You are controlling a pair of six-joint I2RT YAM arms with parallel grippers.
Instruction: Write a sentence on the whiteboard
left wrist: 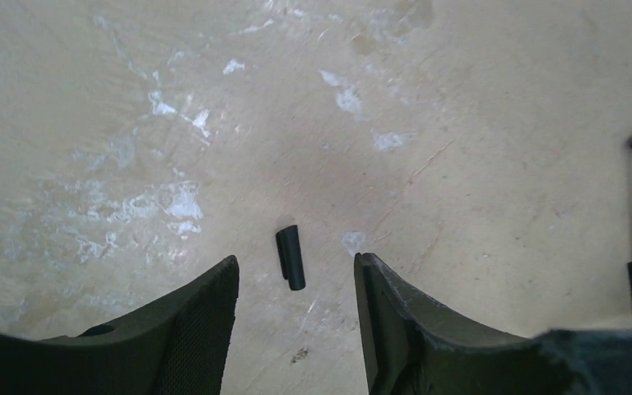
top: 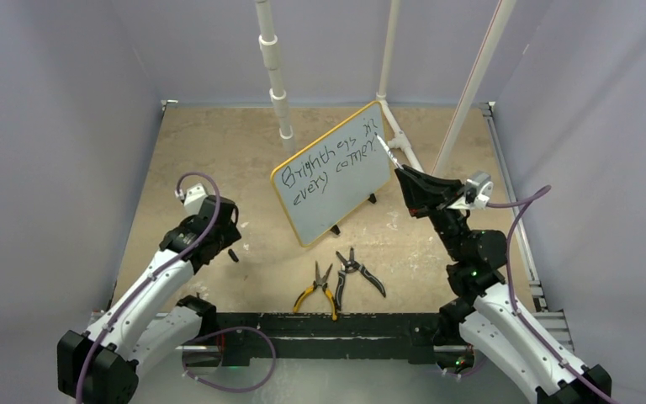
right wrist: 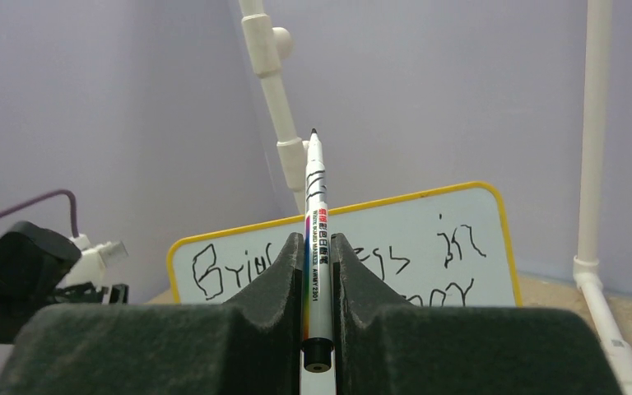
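The whiteboard [top: 324, 198] leans on its stand in the middle of the table and bears the black words "Brightness in every corner". My right gripper is shut on a white marker [right wrist: 318, 271], whose bare dark tip points up and away; from above, the marker [top: 384, 149] crosses in front of the board's right end. Black and small, the marker cap [left wrist: 290, 257] lies on the table. My left gripper is above it, fingers spread, nothing between them. In the top view the cap [top: 233, 255] shows just beside the left gripper.
Yellow-handled pliers [top: 318, 290] and black-handled pliers [top: 357, 268] lie at the table's front. White pipes [top: 279, 93] stand behind the board. Bare table surrounds the cap.
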